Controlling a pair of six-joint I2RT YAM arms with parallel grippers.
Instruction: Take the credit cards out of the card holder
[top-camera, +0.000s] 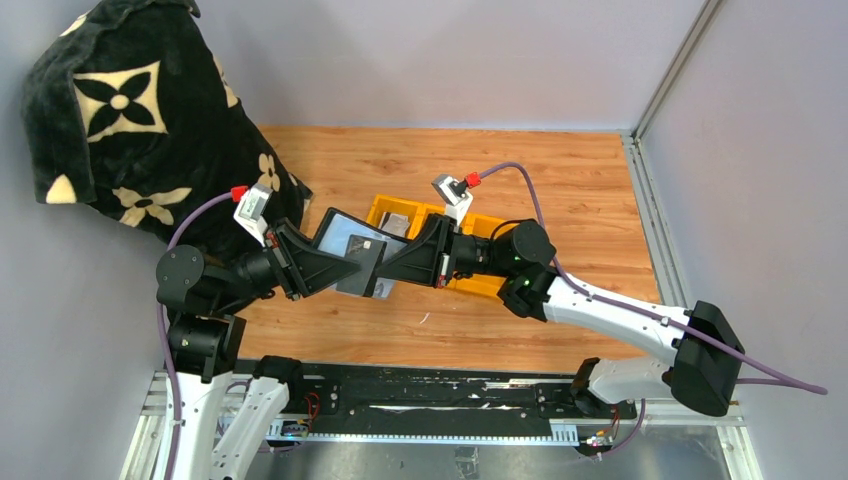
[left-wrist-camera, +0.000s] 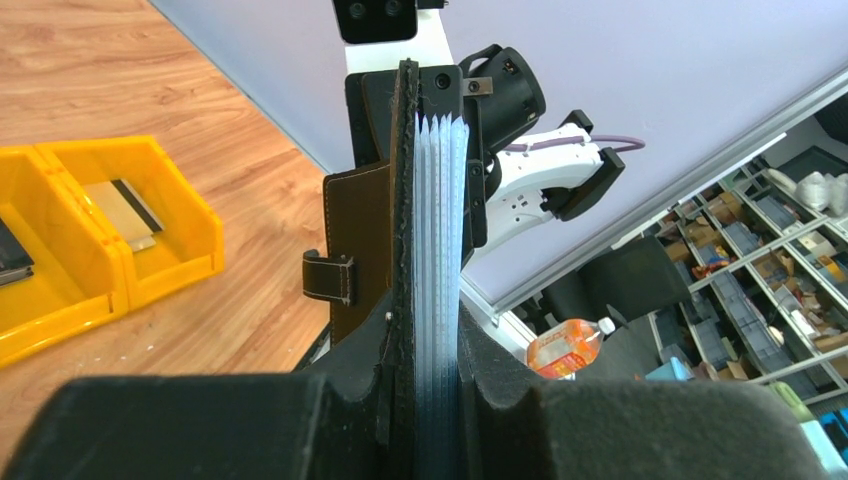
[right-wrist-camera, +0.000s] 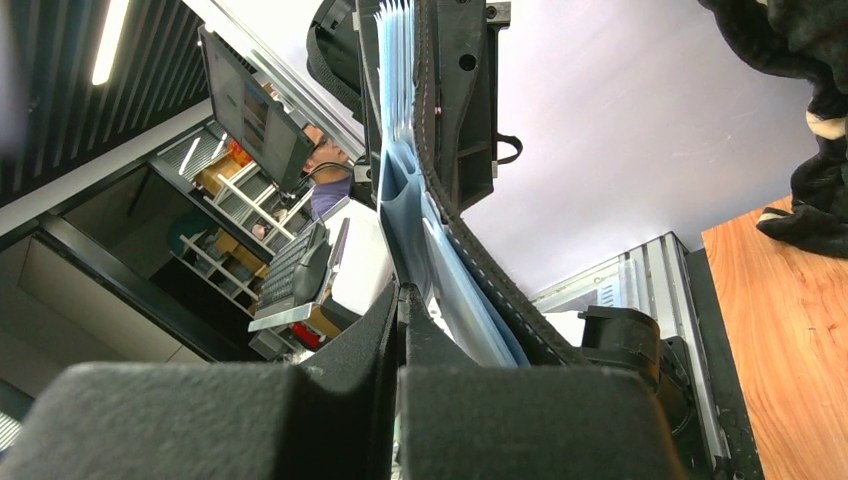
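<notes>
The card holder (top-camera: 337, 224) is brown-black with pale blue clear sleeves (left-wrist-camera: 440, 220), and my left gripper (top-camera: 355, 267) is shut on it. In the left wrist view the cover and stacked sleeves stand upright between the fingers. A grey card (top-camera: 366, 252) with a chip shows against the sleeves in the top view. My right gripper (top-camera: 382, 271) is at that card's right edge, its tips meeting. The right wrist view shows these fingers (right-wrist-camera: 345, 400) pressed together, with bulging sleeves (right-wrist-camera: 405, 215) just beyond. Whether a thin card edge is between them cannot be told.
Yellow bins (top-camera: 482, 226) stand on the wooden table (top-camera: 560, 190) beneath and behind the right arm. One bin holds a flat pale item (left-wrist-camera: 125, 210). A dark patterned cloth (top-camera: 130, 130) fills the left back corner. The table's right side is otherwise clear.
</notes>
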